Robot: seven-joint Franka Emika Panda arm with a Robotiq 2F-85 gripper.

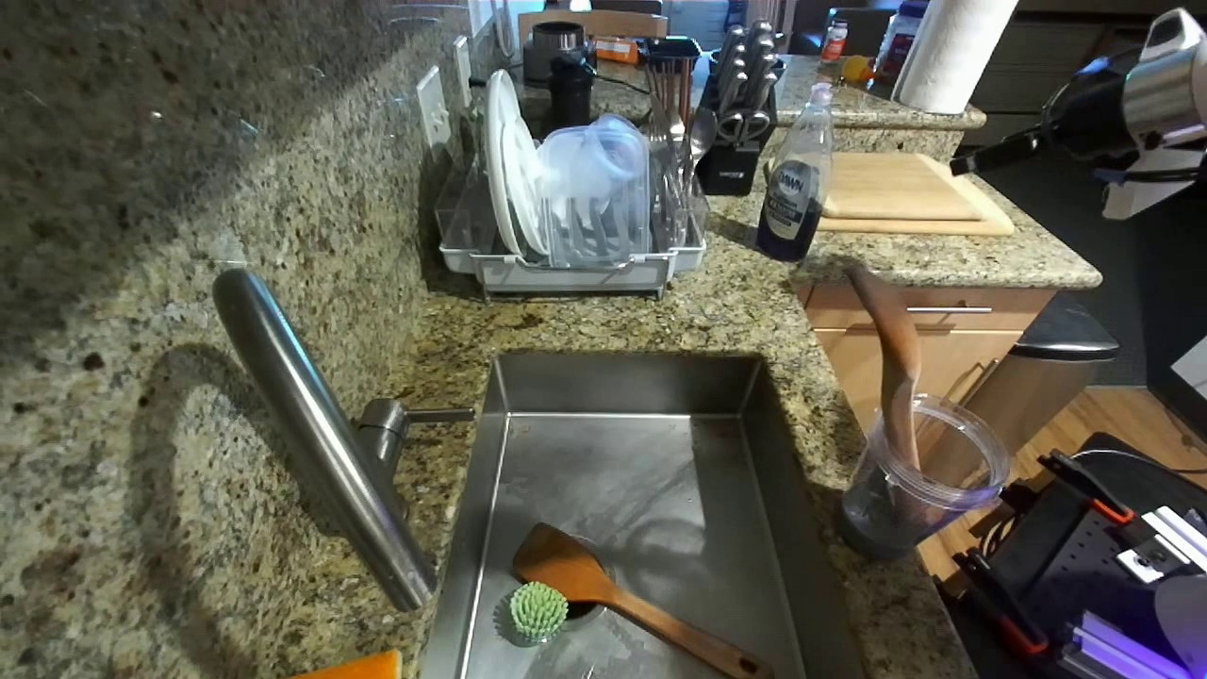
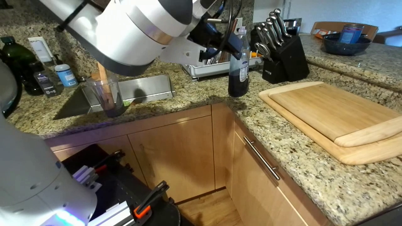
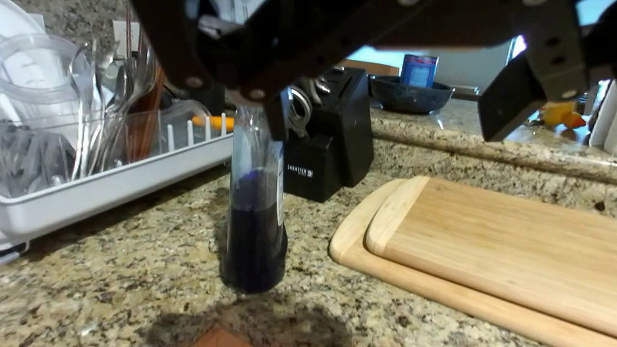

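My gripper stands open in the wrist view, its two fingers (image 3: 510, 99) wide apart with nothing held. A clear dish soap bottle (image 3: 254, 231) with dark blue liquid stands upright on the counter, its upper part partly hidden behind the left finger. In exterior view 1 a finger (image 1: 996, 153) hangs right of the bottle (image 1: 794, 192), with a visible gap. A wooden spatula (image 1: 651, 611) and a green scrub brush (image 1: 537, 611) lie in the sink (image 1: 622, 470). Another wooden utensil (image 1: 894, 351) leans in a clear container (image 1: 934, 470) at the sink's right edge.
A dish rack (image 1: 577, 272) with plates and cutlery is left of the bottle. Behind it stands a black knife block (image 3: 347, 127). Stacked cutting boards (image 3: 491, 248) cover the counter to the right. A faucet (image 1: 322, 436) arches beside the sink.
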